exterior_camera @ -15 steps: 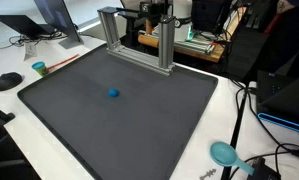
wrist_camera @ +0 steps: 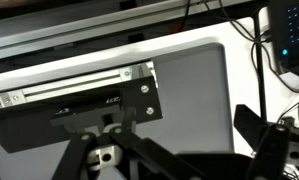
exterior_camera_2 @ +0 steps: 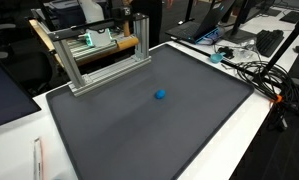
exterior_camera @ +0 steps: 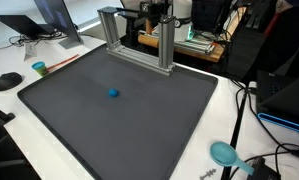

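Observation:
A small blue object [exterior_camera: 113,92] lies alone on the dark grey mat [exterior_camera: 89,130]. In the second exterior view the blue object [exterior_camera_2: 160,94] sits right of the mat's middle. My gripper shows along the bottom of the wrist view, its fingers [wrist_camera: 109,155] spread wide apart. Nothing is visible held between them. Below it are a black bar with a silver rail [wrist_camera: 74,90] and bare grey mat, with no sight of the blue object. I cannot clearly make out the gripper in either exterior view.
A silver-and-black frame [exterior_camera_2: 109,72] stands at one edge of the mat. Near another edge are a teal cup [exterior_camera: 39,68] and a dark rounded object [exterior_camera: 8,81]. A turquoise round-headed item [exterior_camera: 227,155] and black cables [exterior_camera_2: 274,80] lie off the mat. Most of the mat is clear.

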